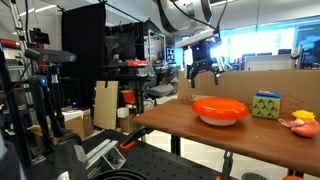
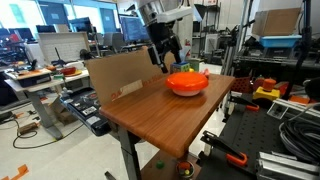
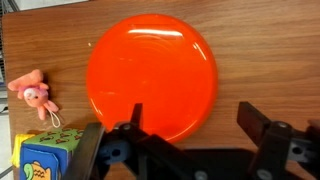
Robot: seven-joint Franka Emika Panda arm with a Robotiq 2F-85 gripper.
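An orange round lid or plate (image 1: 220, 106) lies on top of a white bowl (image 1: 222, 121) on the wooden table. From above, in the wrist view, the orange disc (image 3: 152, 77) fills the middle and hides the bowl beneath. My gripper is open, its dark fingers wide apart at the bottom of the wrist view with nothing between them. In exterior view 1 the gripper (image 1: 204, 79) hangs pointing down above the orange disc, clear of it. Exterior view 2 has the gripper (image 2: 170, 66) over the disc (image 2: 187, 81) as well.
Beside the disc stands a colourful block (image 1: 266, 105) with green and blue faces. A pink soft toy (image 3: 34, 92) lies near it; in exterior view 1 the toy (image 1: 302, 124) is at the table's right. The wooden table (image 2: 160, 122) has bare room on its other side.
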